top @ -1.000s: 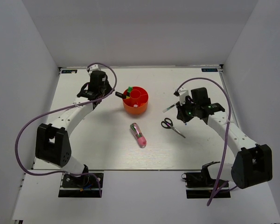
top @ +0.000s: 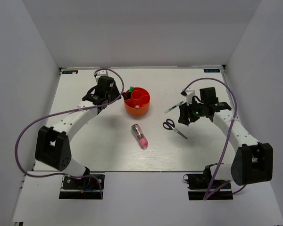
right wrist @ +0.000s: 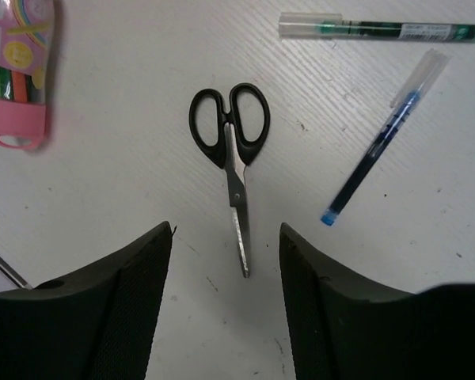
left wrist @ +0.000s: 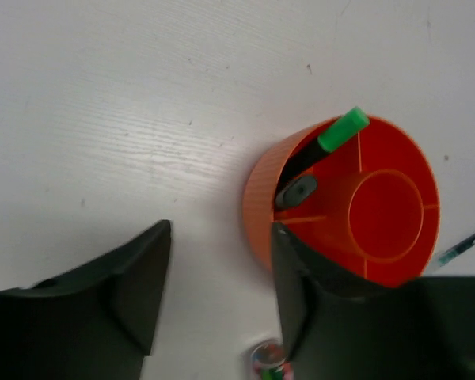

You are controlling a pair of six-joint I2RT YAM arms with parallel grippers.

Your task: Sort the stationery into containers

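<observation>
A round orange container [top: 137,111] with compartments and a central cup stands at the back middle. In its left compartment lean a green-ended black marker [left wrist: 344,131] and a grey-ended one [left wrist: 297,191]. Left of the rim, my left gripper is open and empty. Black-handled scissors [right wrist: 233,158] lie on the table, blades toward my right gripper, whose fingers stand apart with nothing between them. Beyond it lie a blue pen [right wrist: 372,154] and a clear-capped green pen [right wrist: 412,29]. A pink-ended case of coloured pens [top: 139,136] lies front centre.
Bare table [top: 101,146] extends left of the pen case. The back right of the table is also clear. The container's wall [left wrist: 257,214] rises close to my left fingers.
My left gripper has shifted right toward the container. A dark marker jutting over the left rim now sits further in. My right gripper has moved slightly right; the scissors and pen case are unmoved.
</observation>
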